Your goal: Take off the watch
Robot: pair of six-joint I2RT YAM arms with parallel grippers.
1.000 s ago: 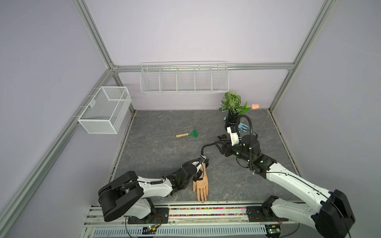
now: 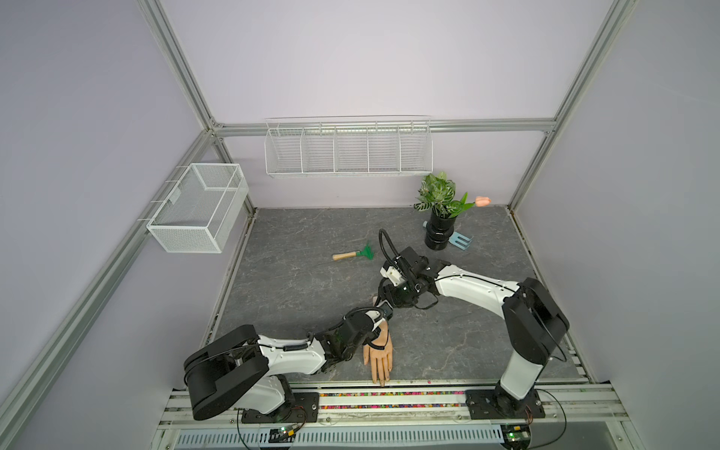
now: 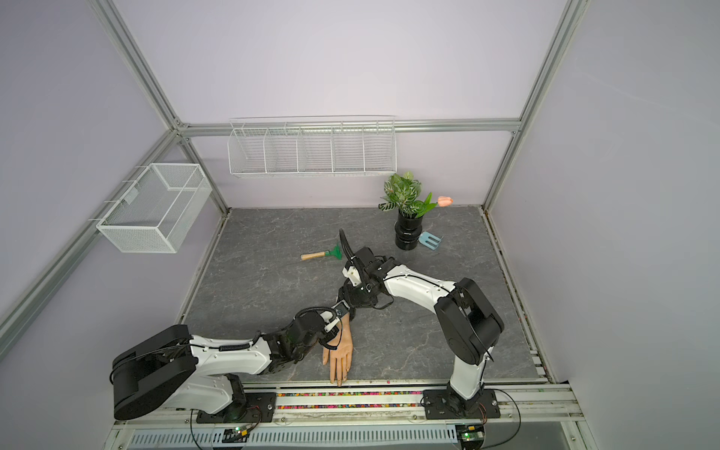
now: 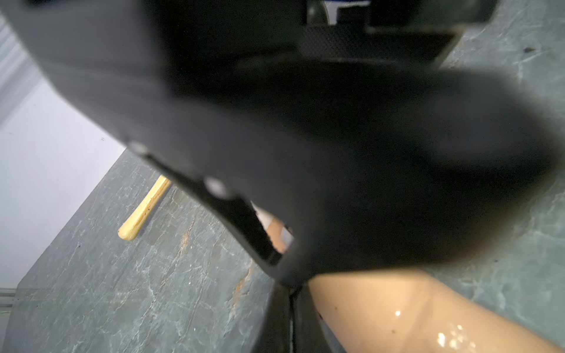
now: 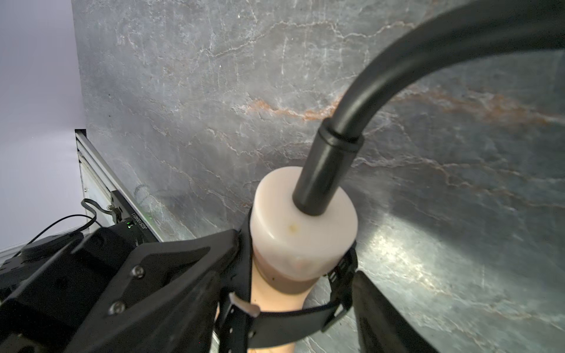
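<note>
A peach mannequin hand lies fingers toward me at the front centre; in the right wrist view its pale wrist cap carries a black bent tube. A watch with black strap circles the wrist below the cap. My left gripper is low at the wrist, shut; in the left wrist view its fingertips are pressed together, largely hidden by blurred black parts. My right gripper is over the watch strap, its fingers apart on either side; whether it touches the strap I cannot tell.
A green tool with wooden handle lies behind the hand. A plant in a black pot and a blue fork stand or lie at the back right. Wire baskets hang on the walls. The table's left part is clear.
My right arm has moved left and down from near the pot to the watch at the hand's wrist. My left arm has barely shifted.
</note>
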